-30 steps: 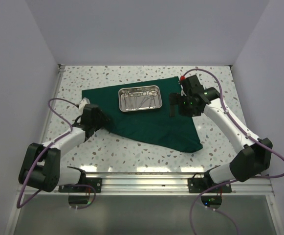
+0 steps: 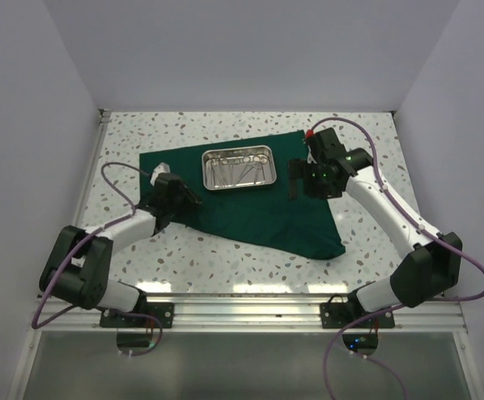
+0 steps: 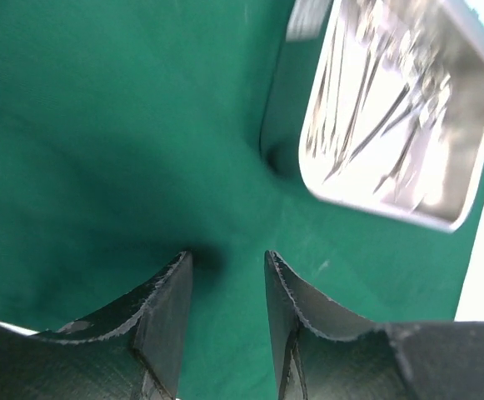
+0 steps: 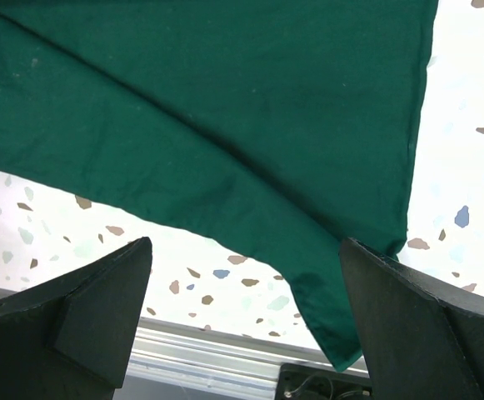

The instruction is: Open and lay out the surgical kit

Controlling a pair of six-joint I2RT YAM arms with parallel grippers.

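The green cloth (image 2: 258,218) lies spread over the table, its front edge slanting and its front right corner extending forward. Toward its back sits the metal tray (image 2: 205,171), with several slender metal instruments (image 2: 240,173) inside. My left gripper is low over the cloth's left part, left of the tray. Its fingertips stand some way apart with green cloth beyond them; whether any fold is pinched cannot be told. Above the cloth's right part hangs my right gripper, open, nothing between its wide-set fingers (image 4: 100,312).
Bare speckled table (image 2: 225,271) shows in front of the cloth and around its sides. A metal rail (image 2: 250,310) runs along the front edge. In the right wrist view, a long crease crosses the cloth diagonally.
The right arm, the tray and the cloth's right part look unchanged.
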